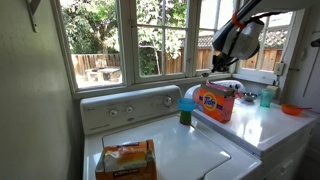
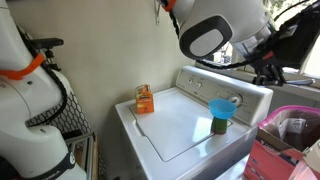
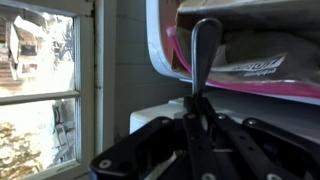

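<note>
My gripper is shut on the handle of a grey spoon-like utensil (image 3: 206,48) that points away from the fingers. In the wrist view an open box (image 3: 295,90) with a pinkish edge lies beyond it, a clear printed bag inside. The first exterior view shows the orange Tide box (image 1: 214,101) on the right-hand white surface, with my gripper (image 1: 220,66) above it. In the second exterior view the gripper (image 2: 268,76) is over the same box (image 2: 264,163), partly cut off there. Whether the utensil touches the box cannot be told.
A blue bowl-like piece (image 1: 187,104) sits on a green container (image 1: 185,118) left of the box. An orange bag (image 1: 127,160) rests on the washer lid. Bowls (image 1: 248,97), a teal cup (image 1: 266,97) and an orange bowl (image 1: 292,109) stand to the right. Windows are behind.
</note>
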